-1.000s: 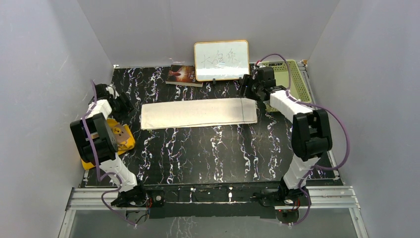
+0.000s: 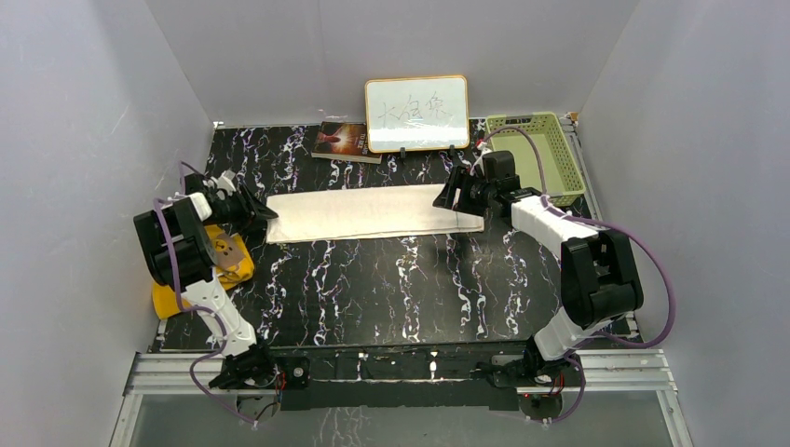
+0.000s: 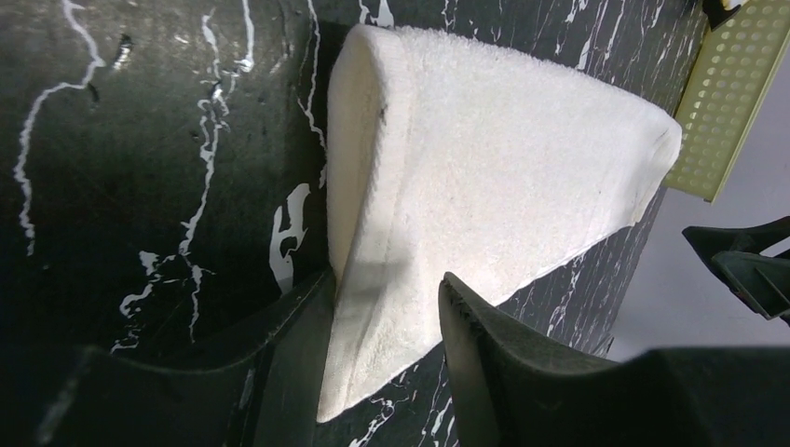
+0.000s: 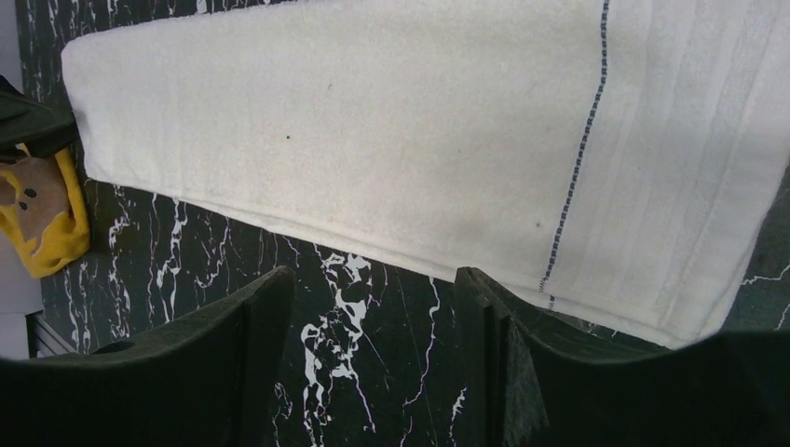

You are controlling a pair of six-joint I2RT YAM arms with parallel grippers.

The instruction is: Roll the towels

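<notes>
A long white towel (image 2: 363,212), folded lengthwise, lies flat across the black marbled table. At its left end is my left gripper (image 2: 265,212); in the left wrist view the towel's end edge (image 3: 373,233) passes between the fingers, which stand apart, one outside the edge and one over the cloth. That edge looks slightly raised. Over the towel's right end hangs my right gripper (image 2: 449,200), open. Its fingers (image 4: 265,307) are spread in the right wrist view, with the towel's near long edge beyond them and nothing gripped.
A yellow cloth (image 2: 240,265) with a bear face lies under the left arm. A green basket (image 2: 531,154) stands at back right; a book (image 2: 347,140) and a whiteboard (image 2: 416,112) line the back. The table's front is clear.
My left gripper has come right and slightly nearer the front, reaching the towel's left end. My right gripper has moved from the basket's side down and left over the towel's right end.
</notes>
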